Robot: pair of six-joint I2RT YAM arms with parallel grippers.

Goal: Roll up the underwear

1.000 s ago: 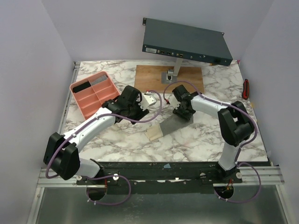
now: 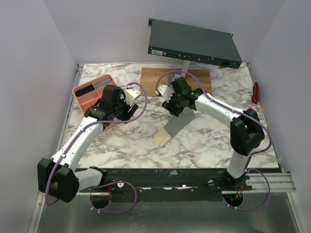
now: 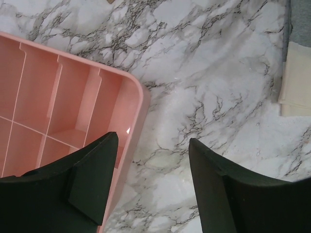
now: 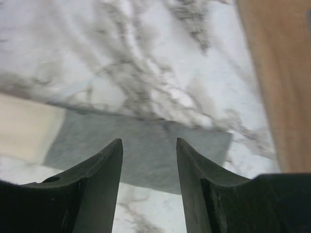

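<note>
The underwear lies flat on the marble table as a long folded strip, its grey part (image 2: pixel 179 124) pointing up and to the right, its cream end (image 2: pixel 161 138) nearer the front. In the right wrist view the grey cloth (image 4: pixel 129 143) stretches beneath my right gripper, whose fingers stand apart and hold nothing. My left gripper is open and empty beside the pink box, well left of the cloth. Only the cream end (image 3: pixel 297 80) and a bit of grey show at the right edge of the left wrist view.
A pink divided box (image 2: pixel 79 99) stands at the left, partly behind my left arm; a dark item fills one compartment. A wooden board (image 2: pixel 150 76) and a stand with a large dark panel (image 2: pixel 194 41) are at the back. The front of the table is clear.
My left gripper has moved left toward the box. The right one has left the grey end and is now farther left, over the cloth. The strip now slants more steeply.
</note>
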